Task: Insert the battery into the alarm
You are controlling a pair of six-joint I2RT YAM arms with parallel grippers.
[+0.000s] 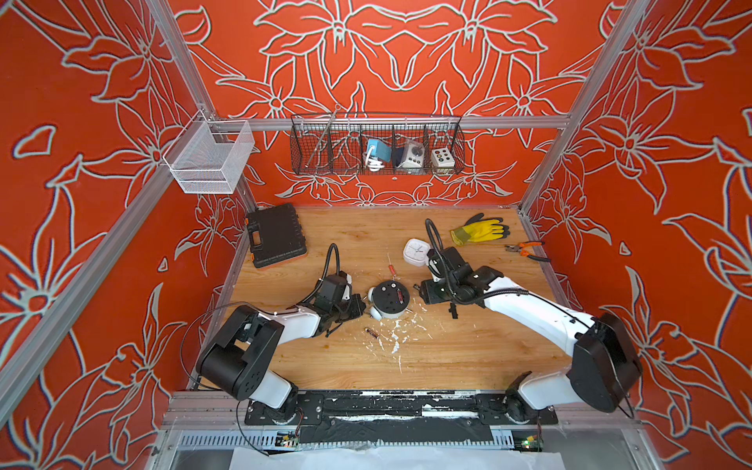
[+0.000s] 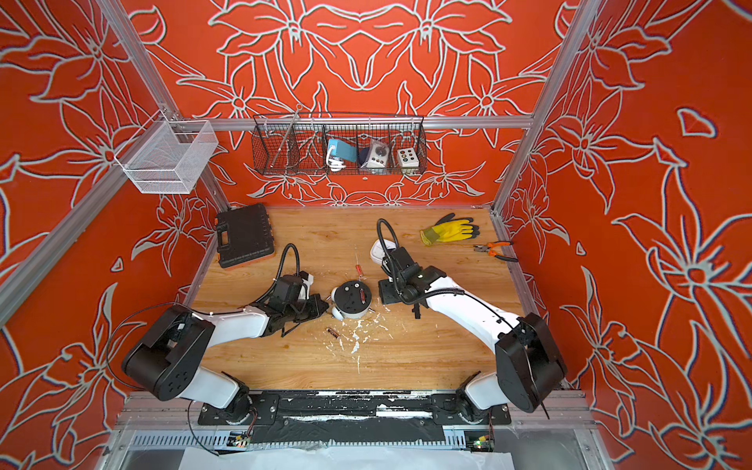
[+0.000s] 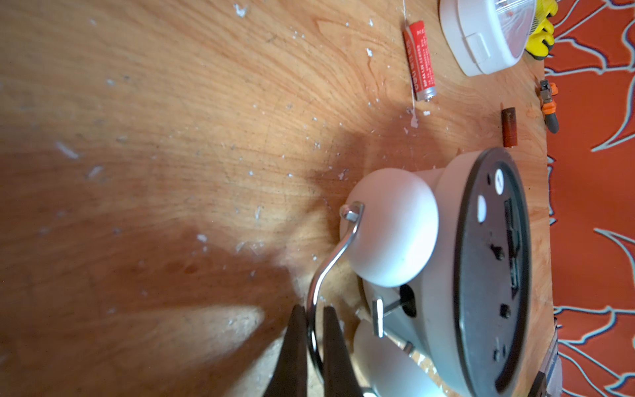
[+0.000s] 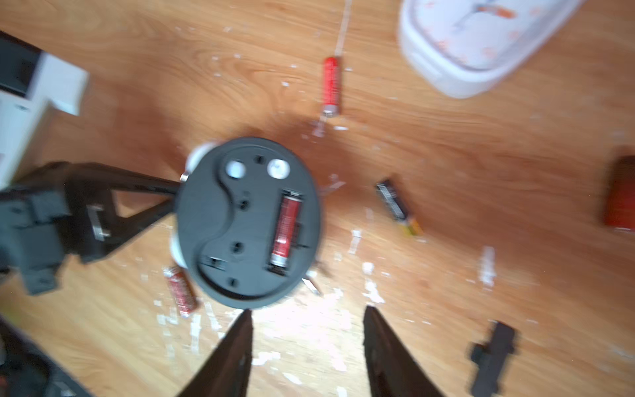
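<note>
The alarm point(image 4: 225, 258) is a round white clock with a black back facing up and two white bells point(image 3: 393, 225). A red battery point(image 4: 285, 228) lies in its slot; whether it is fully seated I cannot tell. My left gripper is shut around the alarm's thin metal handle point(image 3: 324, 274). To the right of the alarm, my right gripper point(image 1: 423, 293) is open, with nothing between its fingers. Loose on the table are a red battery point(image 4: 330, 86), a dark battery with a yellow end point(image 4: 399, 205) and another battery point(image 4: 180, 291).
A white square clock point(image 4: 463, 49) stands behind my right gripper. A small black piece point(image 4: 492, 357) and white flakes lie on the wood. Gloves point(image 1: 480, 228), pliers point(image 1: 526, 250) and a black case point(image 1: 276, 235) sit toward the back. The front of the table is largely clear.
</note>
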